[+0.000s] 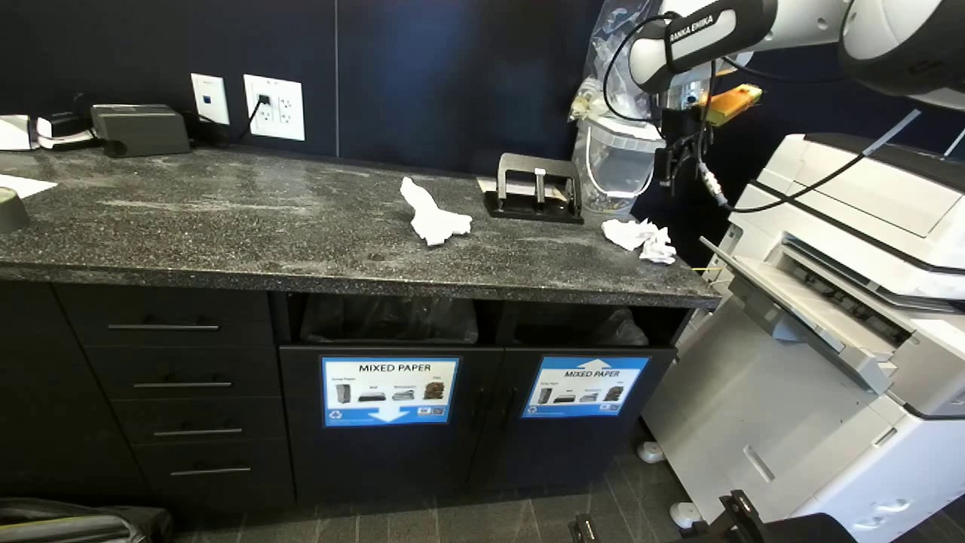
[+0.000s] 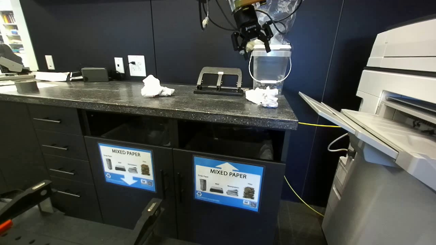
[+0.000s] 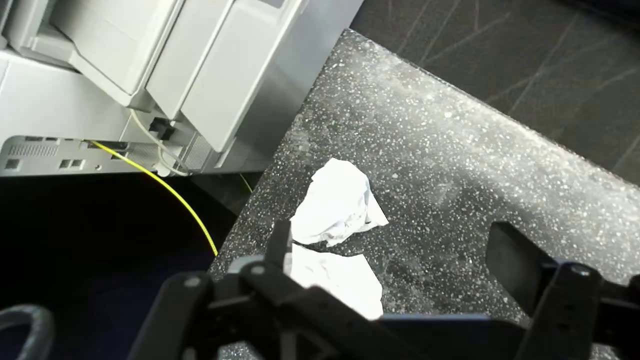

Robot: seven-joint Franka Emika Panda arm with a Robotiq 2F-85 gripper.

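Observation:
Two pieces of crumpled white paper (image 3: 331, 204) lie close together at the counter's right end, shown in the wrist view toward the left finger (image 3: 279, 247). The lower piece is partly hidden behind that finger. Another crumpled white paper (image 1: 434, 217) rests farther left on the counter (image 1: 298, 222). High above the counter's right end, my gripper (image 2: 254, 50) points down in front of the clear bucket (image 2: 271, 67). Its fingers stand wide open, nothing between them. In exterior view 1 the gripper (image 1: 667, 172) appears edge-on.
A black hole punch (image 1: 538, 194) stands beside the bucket at the back. The printer (image 1: 850, 208) with its projecting tray is just right of the counter. Below are two open cabinet slots above the MIXED PAPER signs (image 2: 229, 183). The counter's middle is mostly clear.

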